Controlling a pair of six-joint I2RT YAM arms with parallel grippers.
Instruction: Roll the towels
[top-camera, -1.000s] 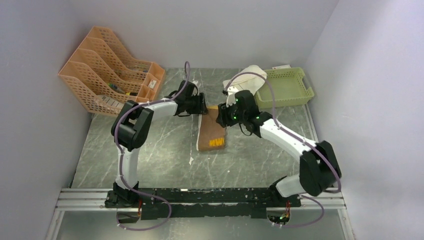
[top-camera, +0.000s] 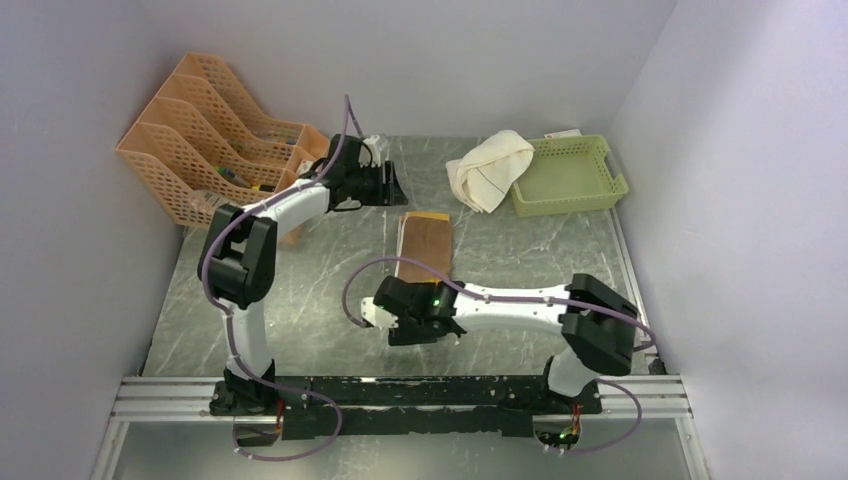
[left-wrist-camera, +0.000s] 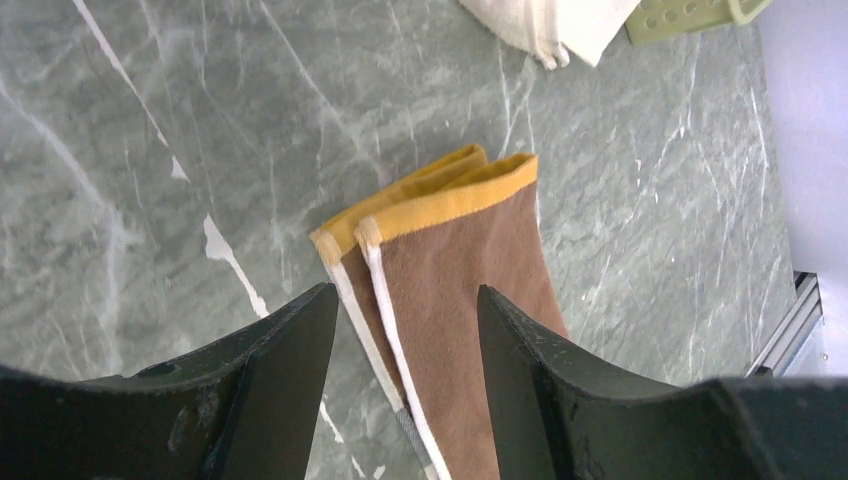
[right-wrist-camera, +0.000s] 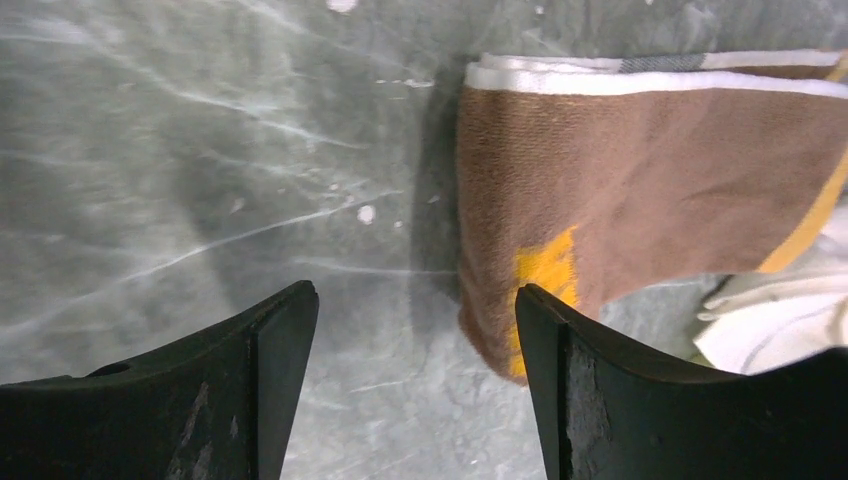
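A folded brown towel (top-camera: 427, 245) with a yellow-orange end band and white side edges lies on the table centre. Past its far left corner, my left gripper (top-camera: 393, 190) hovers with fingers apart; the left wrist view shows the towel's banded end (left-wrist-camera: 450, 205) ahead, nothing held. My right gripper (top-camera: 402, 335) is at the towel's near end, covering part of it from above. In the right wrist view its fingers (right-wrist-camera: 285, 350) stand apart. The folded edge with a yellow mark (right-wrist-camera: 548, 270) lies near the right finger; whether they touch is unclear.
A cream towel (top-camera: 492, 170) lies heaped at the back, against a green basket (top-camera: 570, 205). An orange perforated rack (top-camera: 165, 160) stands at the back left. Bare table shows at the left and right front.
My right gripper swept from the towel's right side to its near end, toward the front left. The left gripper drew back slightly, away from the towel's far corner. The towel looks still where visible.
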